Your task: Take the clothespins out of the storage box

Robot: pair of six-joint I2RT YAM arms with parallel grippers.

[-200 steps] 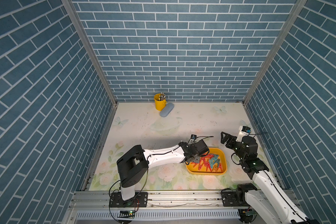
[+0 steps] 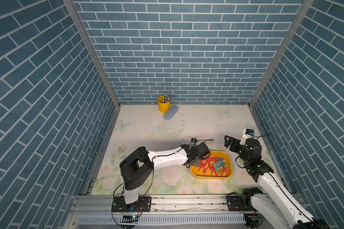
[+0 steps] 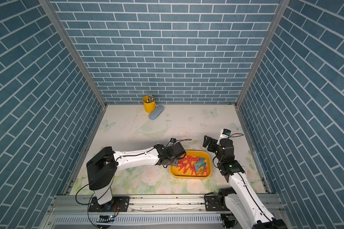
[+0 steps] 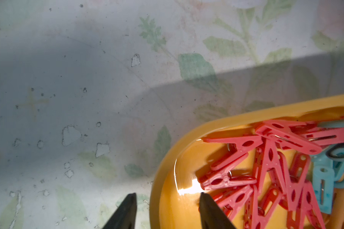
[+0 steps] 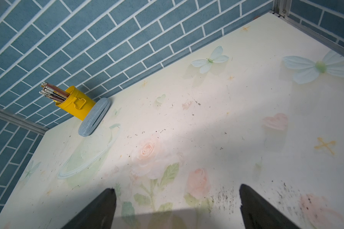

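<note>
An orange storage box (image 2: 196, 172) holds red, teal and orange clothespins, seen in the left wrist view as red clothespins (image 4: 271, 160) and teal clothespins (image 4: 323, 187). My left gripper is over the box's rounded left rim (image 4: 168, 168), its fingers apart, one outside the rim and one over the inside, with nothing seen held. My right gripper stands open and empty above the table right of the box, facing bare tabletop.
A yellow cup of pens (image 2: 162, 105) and a blue-grey case (image 2: 171, 112) sit at the back left. The middle and back right of the table are clear. Tiled walls surround the table on three sides.
My left gripper has shifted slightly leftward along the box's left end. The right arm has moved very slightly; the box and clothespins look unchanged.
</note>
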